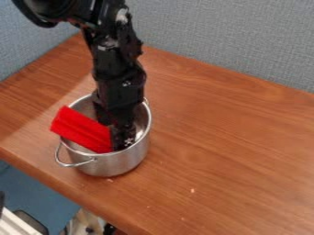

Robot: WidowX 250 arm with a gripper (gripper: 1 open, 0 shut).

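Observation:
A steel pot (pixel 113 161) with a wire handle stands near the left edge of the wooden table. A red rectangular block (pixel 80 128) lies tilted in it, one end resting up over the pot's left rim. My black gripper (pixel 120 132) reaches down inside the pot at the block's right end. It is open, by what little shows; its fingertips are partly hidden, and I cannot tell whether they touch the block.
The table (pixel 233 156) is clear to the right and behind. A grey wall runs along the back. The table edge drops to a blue floor at the lower left.

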